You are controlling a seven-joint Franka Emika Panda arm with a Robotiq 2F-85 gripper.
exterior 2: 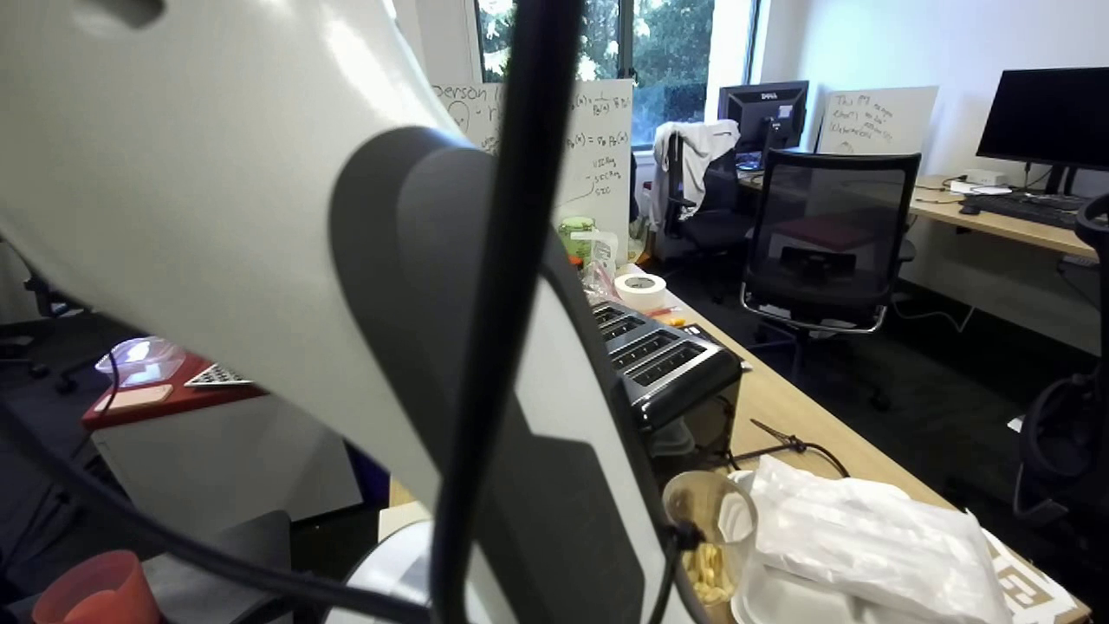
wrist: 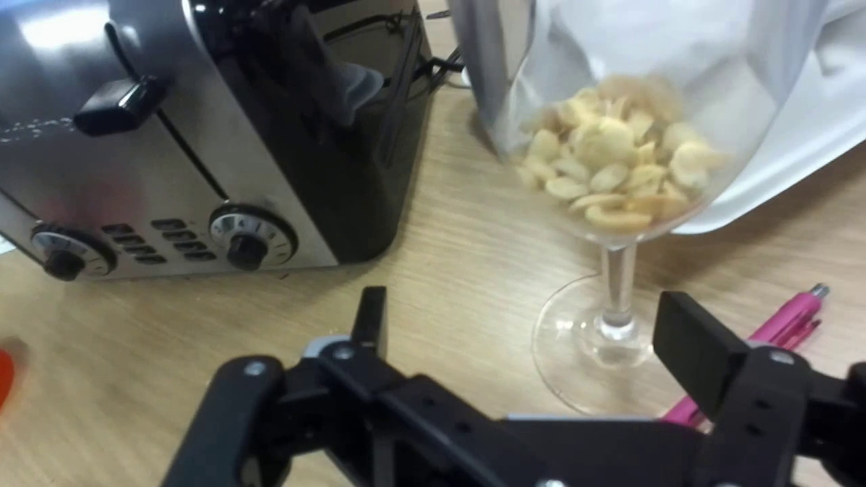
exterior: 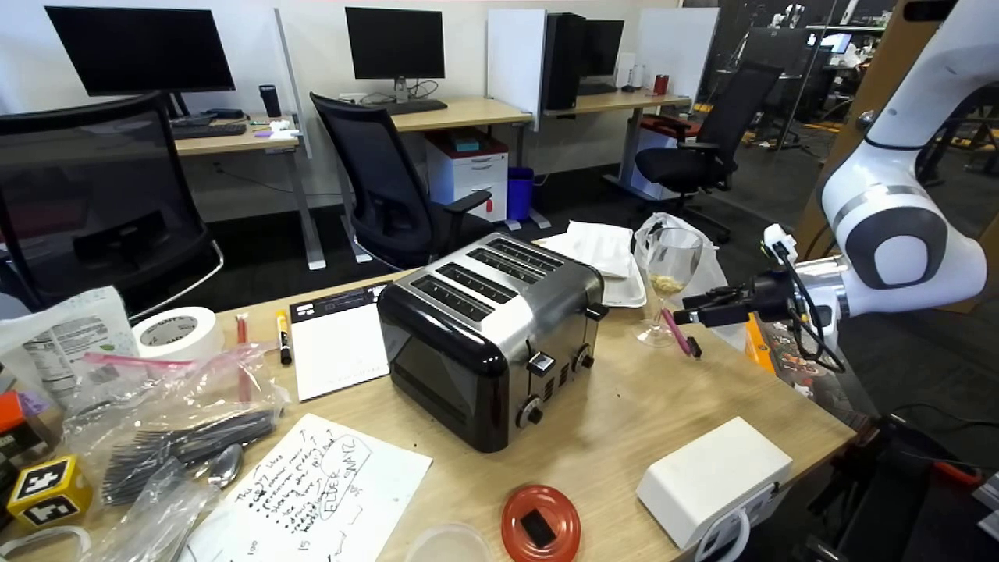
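Observation:
A clear stemmed glass point(wrist: 617, 195) stands upright on the table, its bowl partly filled with pale nuts point(wrist: 605, 154). In the wrist view my open gripper has one finger left of the stem and the other to its right, with the glass apparently farther off than the fingertips. From the side, the gripper point(exterior: 681, 310) is at about stem height, just right of the glass point(exterior: 672, 267); whether it touches cannot be told. The second exterior view shows the glass bowl point(exterior 2: 711, 504) beside my arm, which hides the gripper there.
A four-slot toaster point(exterior: 496, 328) stands left of the glass. A pink pen lies at the foot of the glass. Behind it are a white tray and plastic bag point(exterior 2: 863, 530). A white box point(exterior: 716, 478) sits near the front edge, with bare table between.

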